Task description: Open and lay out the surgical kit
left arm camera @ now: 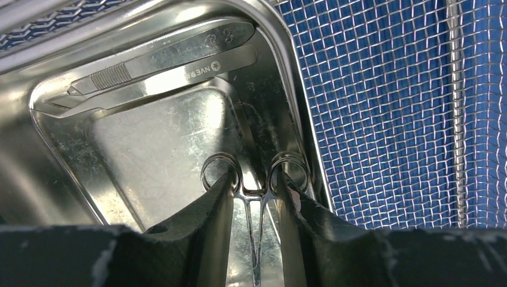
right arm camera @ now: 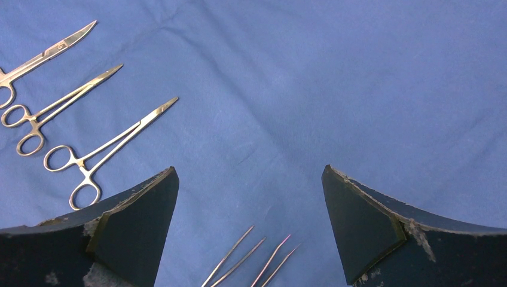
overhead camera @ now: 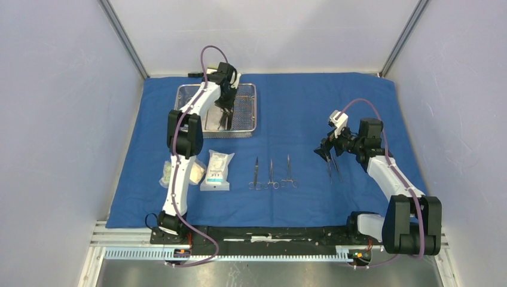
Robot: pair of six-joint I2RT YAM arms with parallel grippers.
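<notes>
A steel tray sits inside the wire basket at the back left. In it lies a ring-handled clamp, with its shafts between the fingers of my open left gripper; the pads are apart and its rings lie just beyond the fingertips. A slim scalpel handle with a ridged grip rests along the tray's far side. Over the cloth at the right, my right gripper stands open and empty. Thin instrument tips show below it. Curved scissors and two clamps lie in a row on the cloth.
Beside the left arm lie a white sealed packet and a clear bag, partly hidden by that arm. Bare blue cloth spans the middle and back right. The basket's rim and the tray wall surround my left gripper.
</notes>
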